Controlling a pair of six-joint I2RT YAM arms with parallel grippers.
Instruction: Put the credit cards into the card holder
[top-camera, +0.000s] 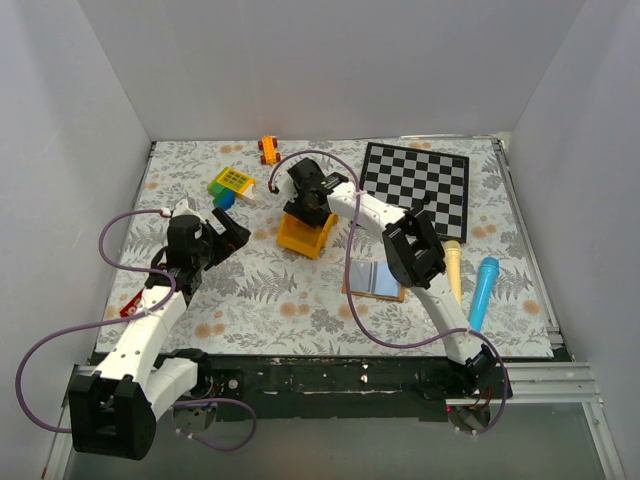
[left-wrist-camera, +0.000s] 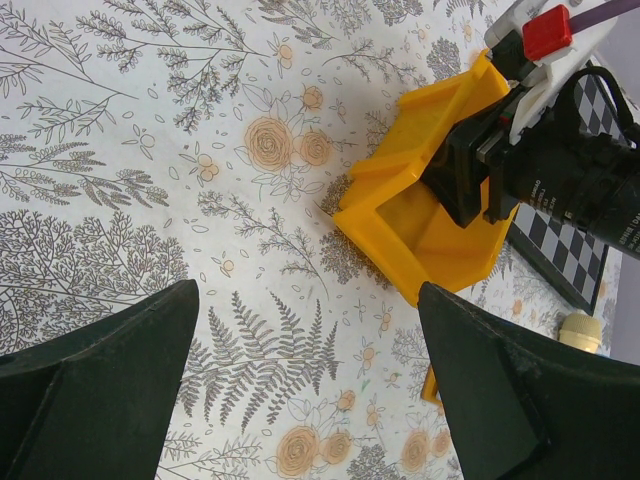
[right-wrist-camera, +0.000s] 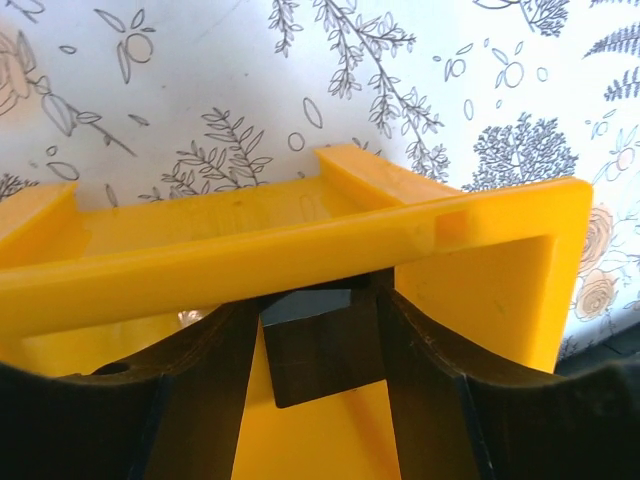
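Observation:
My right gripper (top-camera: 305, 212) is down inside the yellow holder (top-camera: 295, 238), at the top centre. In the right wrist view a dark card-like piece (right-wrist-camera: 322, 355) with a lighter strip lies between its fingertips under the holder's yellow crossbar; whether the fingers grip it is unclear. The left wrist view shows the right gripper reaching into the holder (left-wrist-camera: 430, 260). My left gripper (top-camera: 225, 235) stands open at the left, above bare patterned table, with nothing between its fingers.
A checkerboard (top-camera: 415, 180) is at the back right, a wooden tray (top-camera: 373, 280) with pale blocks below it. A blue tube (top-camera: 485, 295) and cream tube (top-camera: 453, 265) lie right; yellow toys (top-camera: 236, 182) sit at the back left. The centre front is clear.

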